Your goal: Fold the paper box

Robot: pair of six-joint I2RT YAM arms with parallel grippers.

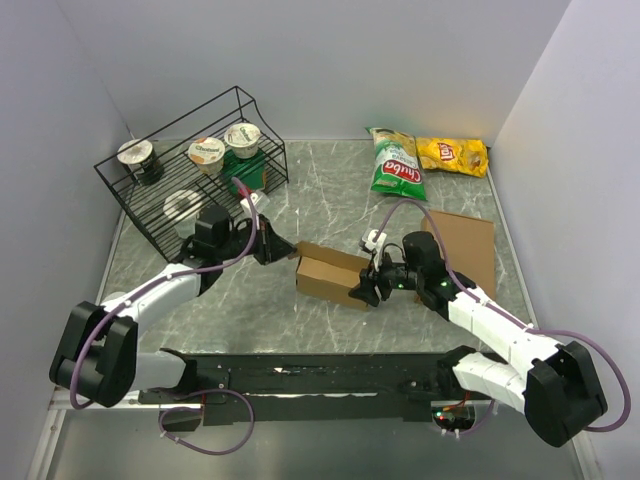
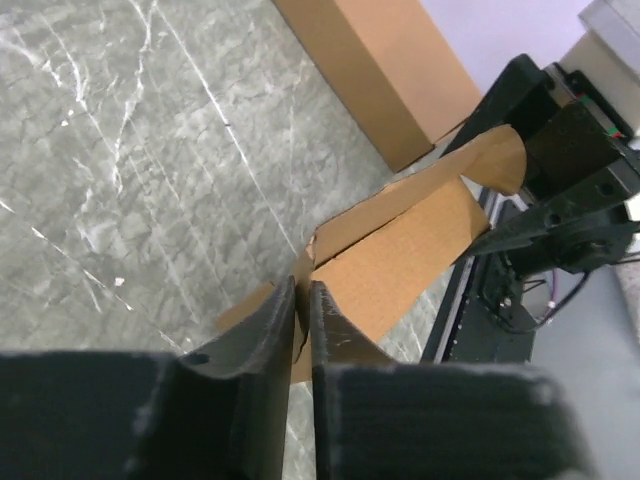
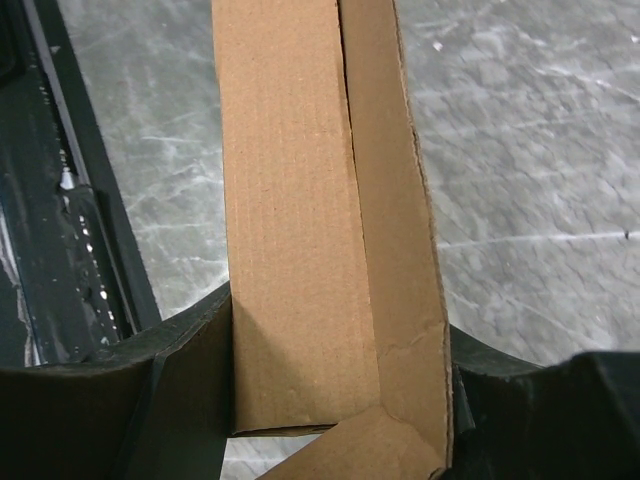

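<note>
An open cardboard box point(image 1: 328, 282) lies on the marble table between both arms. My left gripper point(image 1: 288, 252) is at its left end. In the left wrist view its dark fingertips close in around an upright flap point(image 2: 302, 295); whether they grip it cannot be told. My right gripper point(image 1: 368, 286) is shut on the box's right end; in the right wrist view the box's long panel point(image 3: 285, 230) runs up from between its fingers, with a narrower side wall standing beside it and a bent flap at the near end.
A closed cardboard box stands at the right behind my right arm. Two snack bags point(image 1: 400, 160) lie at the back. A wire rack point(image 1: 160, 215) with several tubs stands at the back left. The table's front edge is close below the box.
</note>
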